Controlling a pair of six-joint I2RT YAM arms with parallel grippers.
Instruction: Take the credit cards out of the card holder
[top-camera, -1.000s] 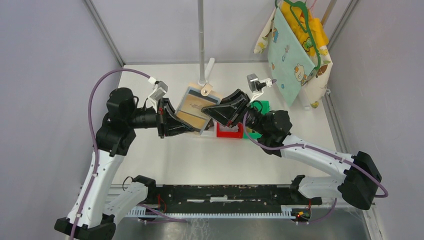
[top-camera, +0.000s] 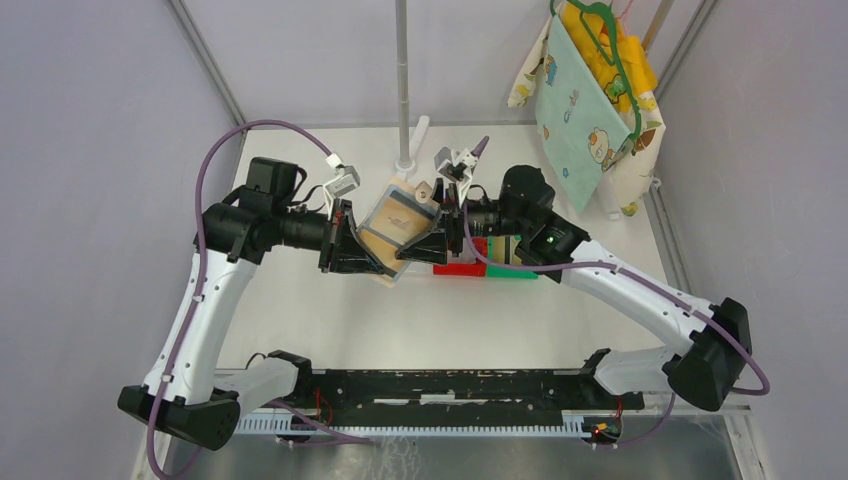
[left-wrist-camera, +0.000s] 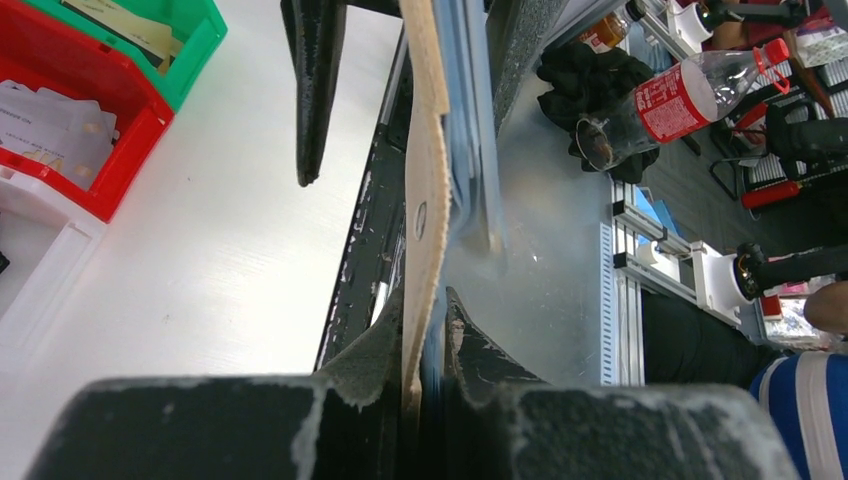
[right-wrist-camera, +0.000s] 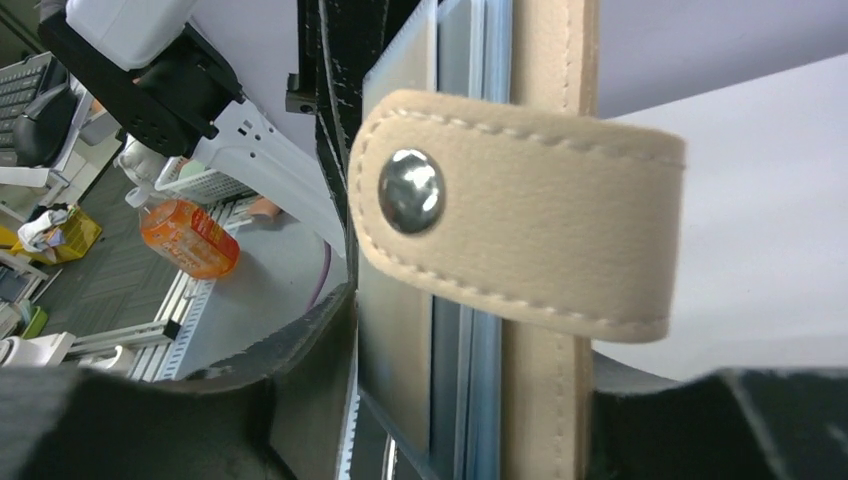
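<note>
An open beige card holder (top-camera: 392, 225) with translucent bluish sleeves hangs in the air between the grippers. My left gripper (top-camera: 372, 262) is shut on one end; in the left wrist view the holder (left-wrist-camera: 425, 200) stands edge-on between its fingers. My right gripper (top-camera: 420, 245) is at the other side, part open around the holder; whether it grips is unclear. In the right wrist view the strap with a silver snap (right-wrist-camera: 411, 190) fills the middle, beside the sleeves (right-wrist-camera: 465, 390).
Red (top-camera: 460, 269) and green (top-camera: 510, 271) bins stand on the white table behind the right arm, with cards in the red one, and a white bin (left-wrist-camera: 50, 270) beside them. A cloth hanger organizer (top-camera: 580, 130) hangs at back right. The front table is clear.
My right gripper has turned and moved in around the holder's right side, and the left arm has shifted slightly, with the holder tilting between them.
</note>
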